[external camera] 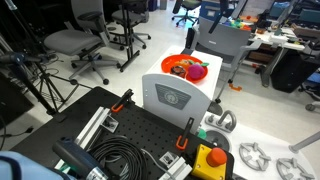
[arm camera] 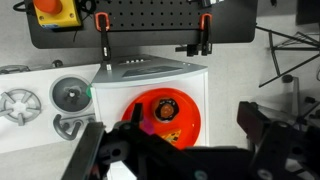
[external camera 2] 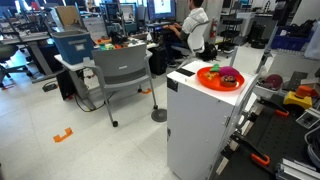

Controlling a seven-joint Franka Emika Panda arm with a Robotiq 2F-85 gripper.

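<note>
My gripper stands open above the white counter, its two dark fingers wide apart and nothing between them. Below it lies an orange-red plate (arm camera: 188,110). On that plate sit a round brown item (arm camera: 166,108), a pink-purple item (arm camera: 148,127) partly covered by the left finger, and a small red-and-yellow piece (arm camera: 172,137). In exterior view 2 the plate (external camera 2: 207,83) rests on top of a white cabinet (external camera 2: 190,115), with the purple item (external camera 2: 230,74) at its right side.
A yellow box with a red button (external camera: 210,162) stands on the dark perforated bench (external camera: 140,128), near coiled black cable (external camera: 118,158). Beside the plate are a small sink (arm camera: 70,94) and stove burners (arm camera: 20,105). Open floor lies to the right in the wrist view.
</note>
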